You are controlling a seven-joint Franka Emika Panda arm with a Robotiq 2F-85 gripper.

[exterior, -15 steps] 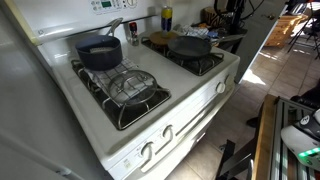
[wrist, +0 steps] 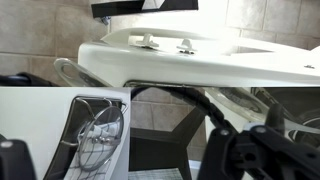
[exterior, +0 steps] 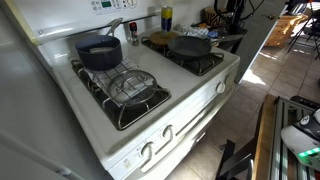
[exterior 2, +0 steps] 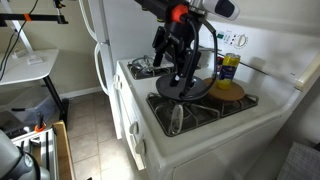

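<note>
My gripper (exterior 2: 178,88) hangs over the stove's front right side in exterior view 2, in front of the dark pan (exterior 2: 150,97). In the wrist view its dark fingers (wrist: 15,158) stand wide apart at the bottom left and right, with nothing seen held between them. The same dark pan (exterior: 189,47) rests on the right burners, beside a round brown board (exterior: 160,38). A dark blue pot (exterior: 99,51) sits on the rear left burner. Over the front left burner lie a wire rack (exterior: 124,83) and a round mesh piece (exterior: 142,87). Contact between gripper and pan cannot be judged.
A yellow and blue bottle (exterior: 166,18) stands at the stove's back. Knobs (exterior: 167,132) line its front edge. A wooden table edge (exterior: 264,145) is opposite, across open tiled floor. The white stove top (exterior: 88,112) has bare room along its front.
</note>
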